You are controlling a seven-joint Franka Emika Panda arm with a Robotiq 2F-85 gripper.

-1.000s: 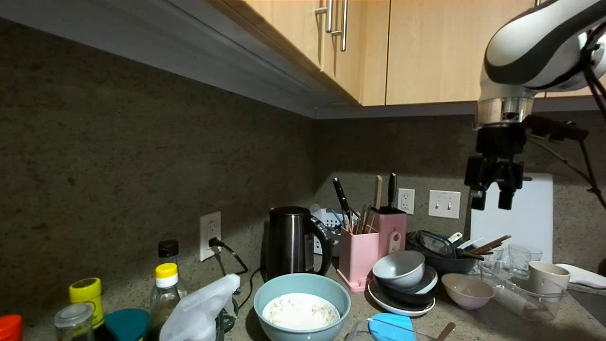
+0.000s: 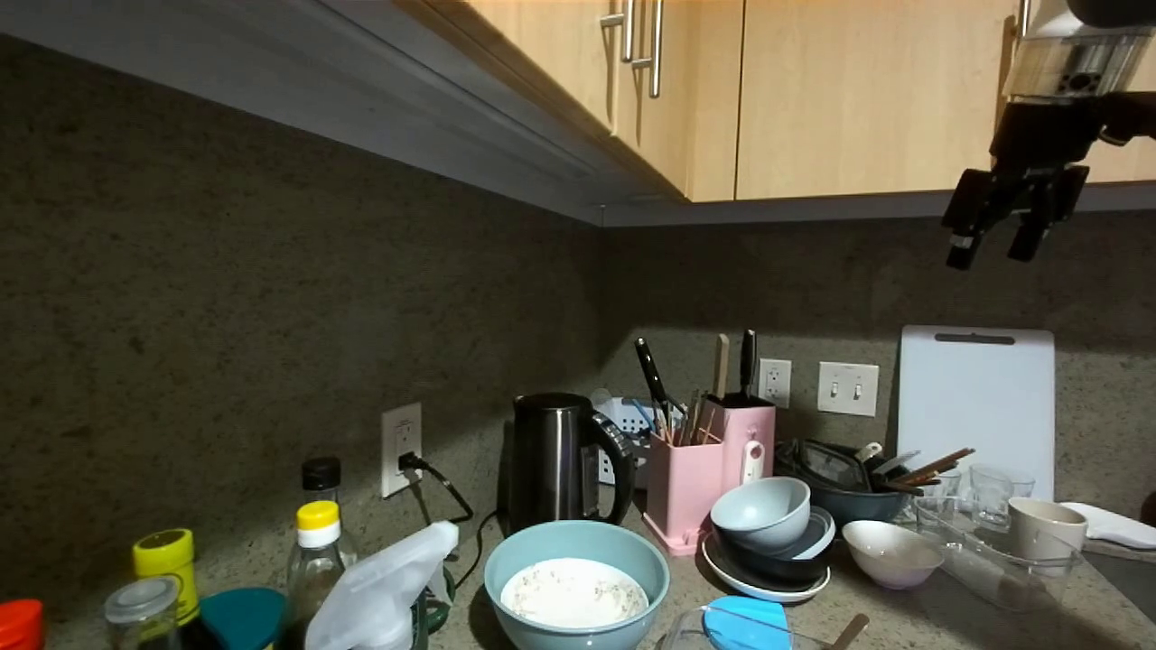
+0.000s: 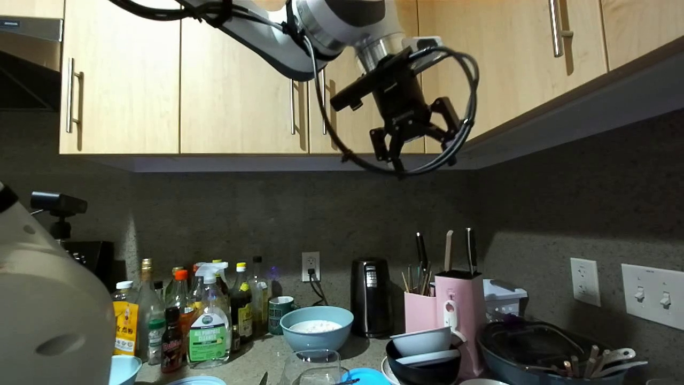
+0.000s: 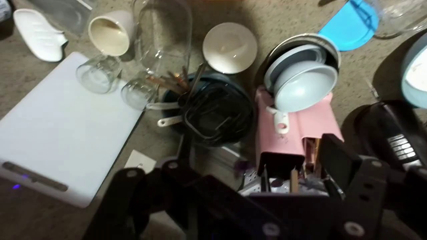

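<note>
My gripper [image 2: 992,260] hangs high above the counter with its fingers apart and nothing between them. In the second exterior view the gripper [image 3: 420,163] is in front of the upper cabinets, well above the dishes. Below it, a light blue bowl [image 2: 761,514] is tilted on a stack of dark and pale dishes, against the pink utensil holder [image 2: 685,489]. Seen from above in the wrist view, the cream bowl [image 4: 230,48] stands apart from that stack. A teal bowl [image 2: 585,538] with white contents sits in front of the black kettle [image 2: 554,460].
A dark basin [image 4: 216,108] holds pans and utensils. The white cutting board [image 2: 975,406] leans on the back wall near glasses and a cream mug [image 2: 1047,530]. Several bottles crowd the left, among them a spray bottle [image 3: 209,324]. Cabinets [image 3: 243,90] hang overhead.
My gripper has risen and shifted to the right in the first exterior view, and is now tilted. It was open and empty before too. The dishes have not moved.
</note>
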